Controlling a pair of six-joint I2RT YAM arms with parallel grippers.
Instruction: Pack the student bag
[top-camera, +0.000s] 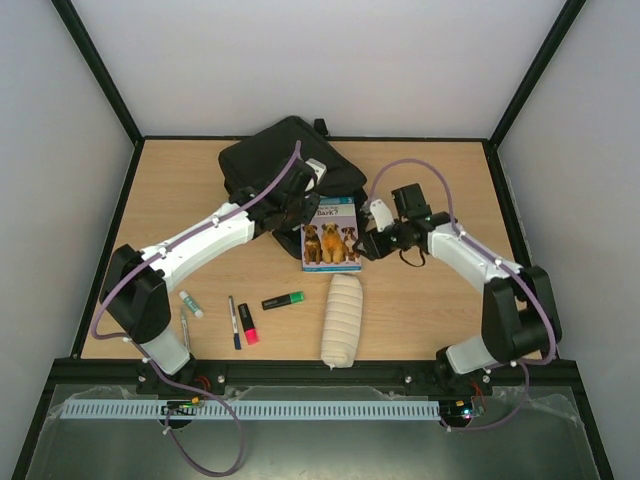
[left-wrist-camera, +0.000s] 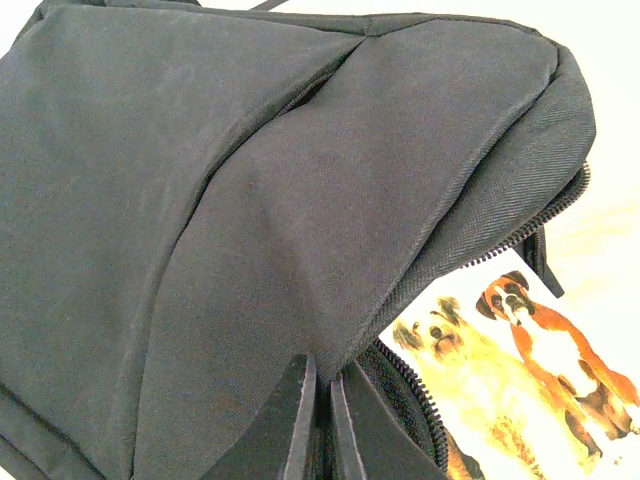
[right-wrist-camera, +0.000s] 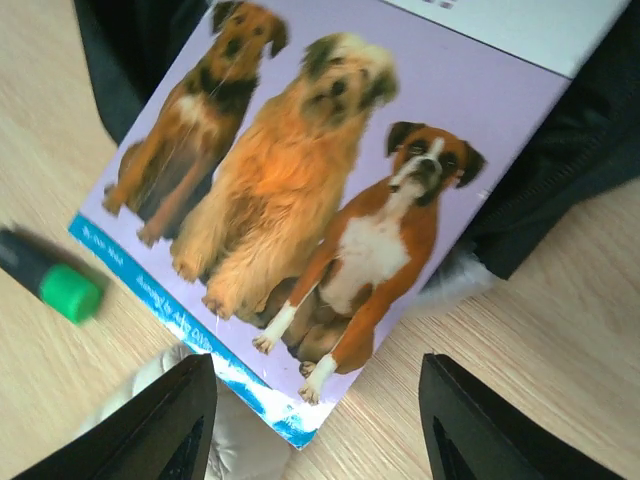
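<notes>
The black bag (top-camera: 275, 155) lies at the back of the table, its flap (left-wrist-camera: 330, 170) lifted. Pinched on the flap's edge, my left gripper is shut. The dog book (top-camera: 331, 240), with three dogs on a lilac cover, lies face up, only partly in the bag. Its top end is under the flap, while its blue-edged bottom end sticks out toward the front. My right gripper is open above the book's lower right side, nothing held between its fingers. The flap and left gripper hide part of the book's top end in the top view.
A cream quilted pouch (top-camera: 342, 322) lies just in front of the book. Left of it are a green-capped marker (top-camera: 283, 300), a pink-capped marker (top-camera: 248, 324), a pen (top-camera: 234, 322) and a small tube (top-camera: 191, 304). Table to the right is mostly clear.
</notes>
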